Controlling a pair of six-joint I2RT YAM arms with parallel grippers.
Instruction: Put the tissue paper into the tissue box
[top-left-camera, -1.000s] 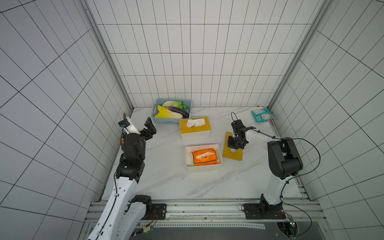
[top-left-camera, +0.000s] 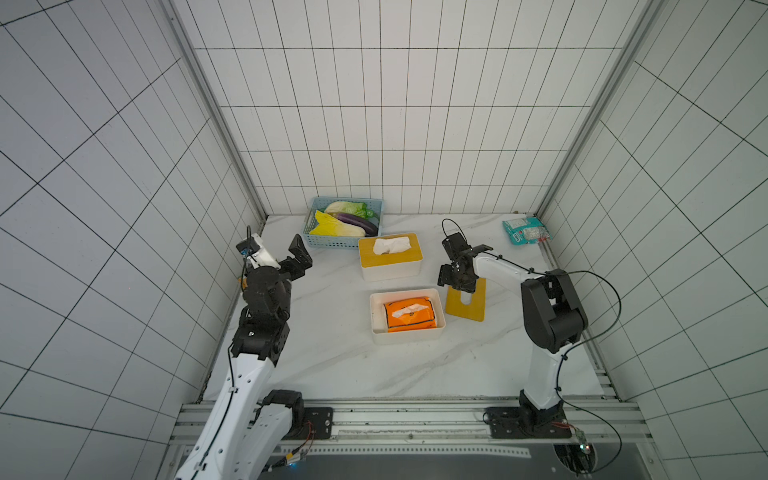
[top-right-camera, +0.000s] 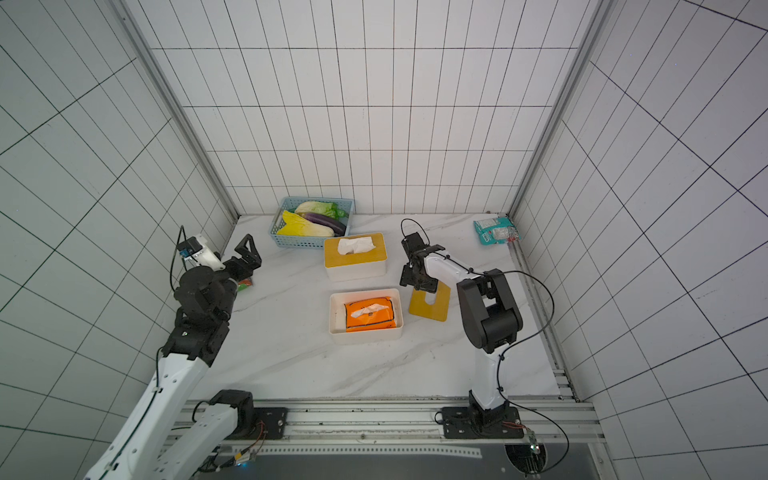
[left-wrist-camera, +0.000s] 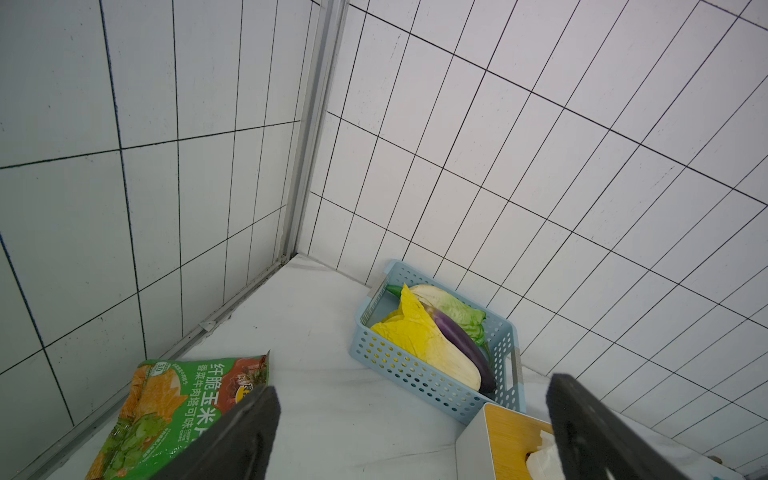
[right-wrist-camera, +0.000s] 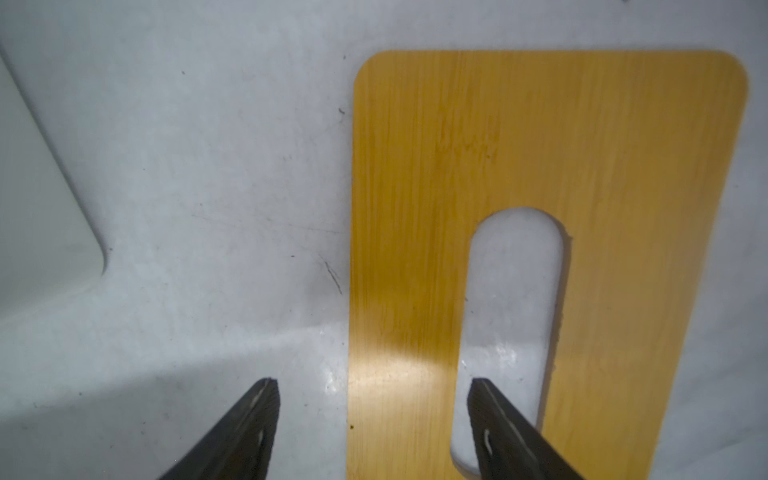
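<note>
An orange tissue pack (top-left-camera: 404, 322) with a white sheet showing on top lies inside the white open box (top-left-camera: 408, 338) at mid-table. Right of that box, the wooden lid (right-wrist-camera: 408, 264) with its long slot lies flat on the table. Over the lid's left part hangs my right gripper, open, nothing between its fingers; one fingertip is seen over the lid's slot, the other over bare table. Off to the left, my left gripper is open and empty, held up well away from the boxes.
Behind the open box stands a second white box (top-left-camera: 392, 272), wooden-lidded, with tissue sticking out. A blue basket (top-left-camera: 332, 245) of vegetables is at the back left. A green snack bag (left-wrist-camera: 188, 408) lies far left, a teal packet (top-left-camera: 524, 230) back right. The front table is clear.
My right gripper has moved left across the lid, toward the boxes, uncovering more of the lid's right side. The left arm, the boxes and the orange pack have stayed put.
</note>
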